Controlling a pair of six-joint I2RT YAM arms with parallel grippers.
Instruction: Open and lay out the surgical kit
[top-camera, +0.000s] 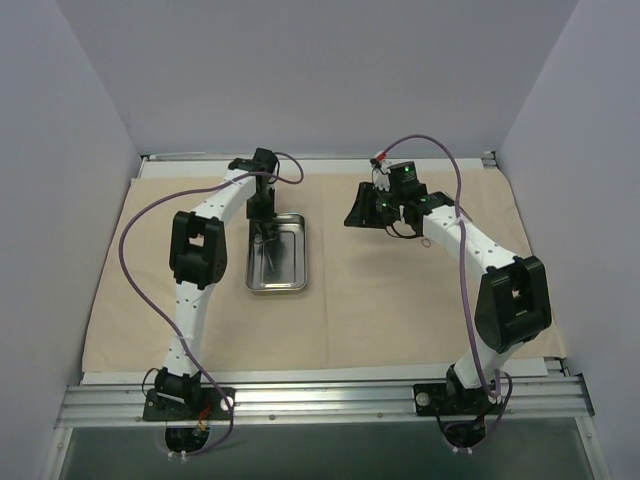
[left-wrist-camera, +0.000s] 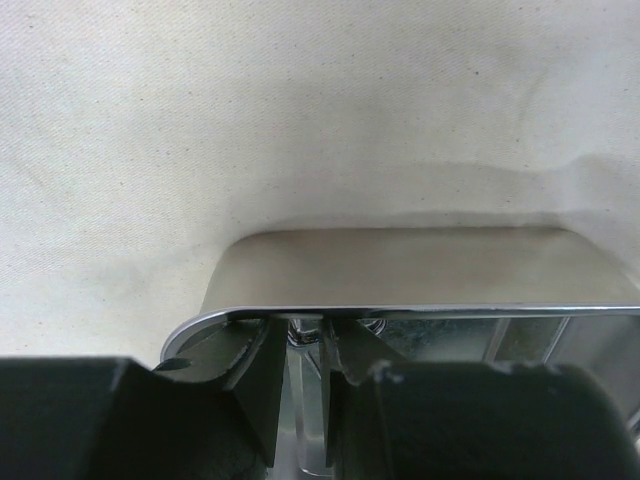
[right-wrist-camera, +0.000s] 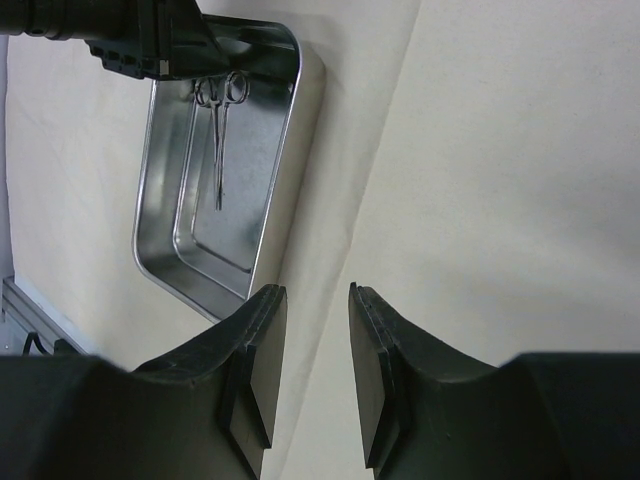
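Note:
A shallow metal tray (top-camera: 303, 262) lies on the left half of the cloth. Scissors-like forceps (right-wrist-camera: 220, 150) rest inside it, ring handles toward the tray's far end. My left gripper (top-camera: 262, 226) reaches down at that far end. In the left wrist view its fingers (left-wrist-camera: 262, 385) are narrowly parted beside the inner side of the tray wall (left-wrist-camera: 400, 265); part of a metal instrument shows below and between them, and whether they touch it I cannot tell. Over the cloth right of the tray, my right gripper is open and empty.
Beige cloth (top-camera: 390, 310) covers the table, bare in the middle and front. A small metal ring (top-camera: 426, 242) shows beside the right arm, the rest of it hidden. Grey walls stand at the back and both sides.

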